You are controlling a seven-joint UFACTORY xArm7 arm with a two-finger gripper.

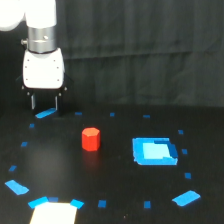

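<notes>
A small red block (pixel 91 139) with a many-sided outline sits alone on the dark table, left of centre. To its right is a blue square-framed tray (pixel 136 151) with a pale, whitish middle; nothing red lies in it. My gripper (pixel 44 102) hangs over the far left of the table, up and to the left of the red block and well apart from it. Its two dark fingers stand apart, so it is open, with nothing visible between them.
Small blue marks dot the black table. Larger blue strips lie below the gripper (pixel 45 114), at the left (pixel 16 187) and at the right (pixel 186 198). A pale object (pixel 53 214) is cut off by the bottom edge. Between block and tray the table is clear.
</notes>
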